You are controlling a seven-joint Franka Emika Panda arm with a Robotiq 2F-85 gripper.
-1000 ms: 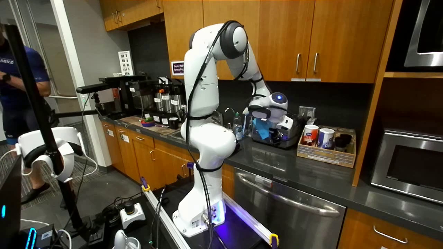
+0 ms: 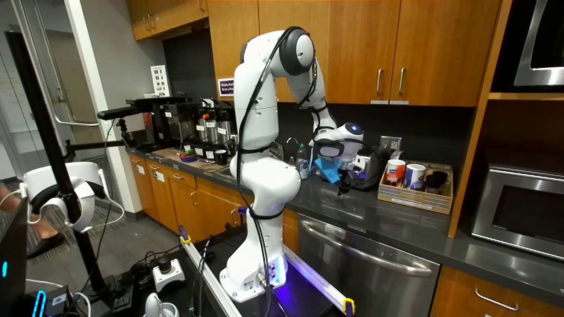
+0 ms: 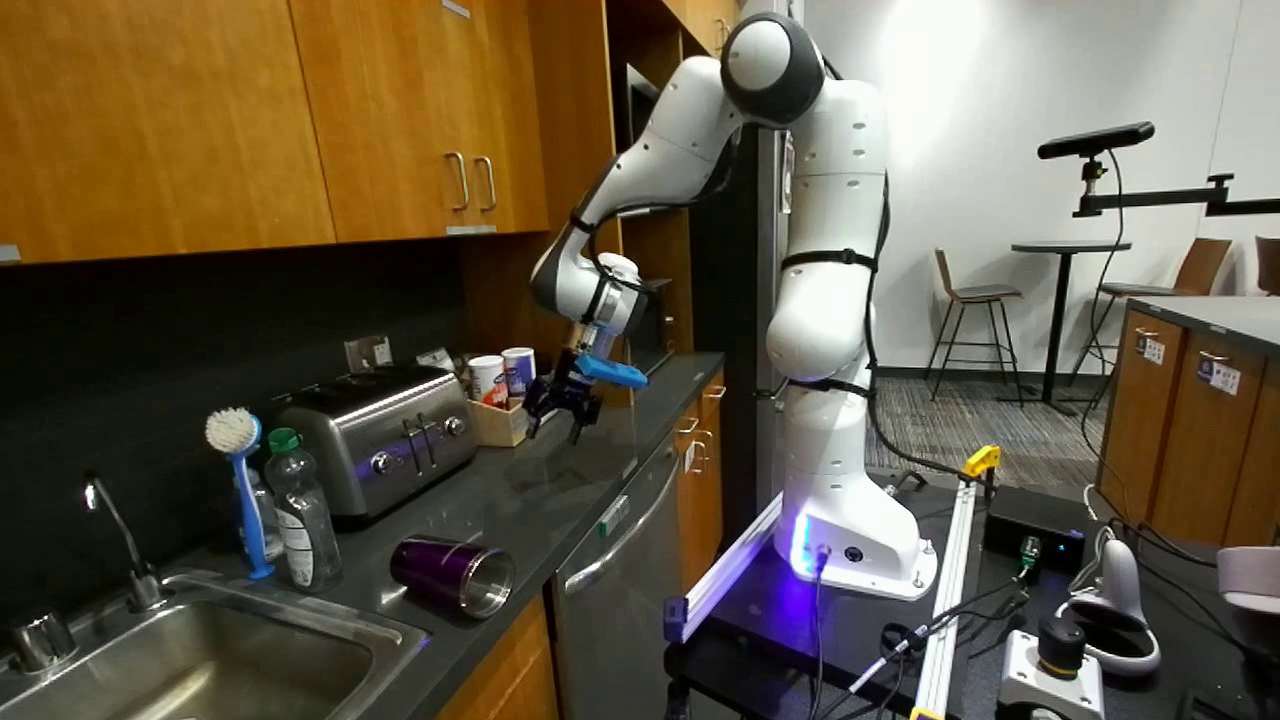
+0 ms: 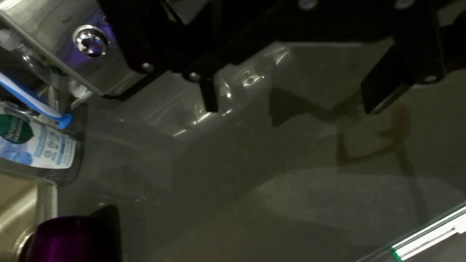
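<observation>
My gripper [image 3: 561, 420] hangs above the counter in front of the steel toaster [image 3: 381, 442], fingers pointing down. In the wrist view the two dark fingers [image 4: 209, 96] stand wide apart, so the gripper is open, with only bare counter below the gap. A purple metal cup [image 3: 434, 569] lies on its side by the sink, its mouth toward the counter's front edge. Part of that cup [image 4: 65, 240] shows at the lower left of the wrist view, well away from the fingers. Exterior view 1 has the gripper [image 2: 343, 188] left of the cardboard box [image 2: 407, 203].
A soap bottle [image 3: 302, 516] and a blue-handled brush [image 3: 248, 504] stand between the sink [image 3: 360, 614] and the toaster. Canisters [image 2: 395, 172] fill part of the box. Wooden cabinets [image 2: 365, 53] hang overhead. The counter's front strip [image 2: 370, 222] is clear.
The wrist has turned and lowered slightly, and the fingers now show over the counter in front of the toaster. A person at the far left has mostly left the view.
</observation>
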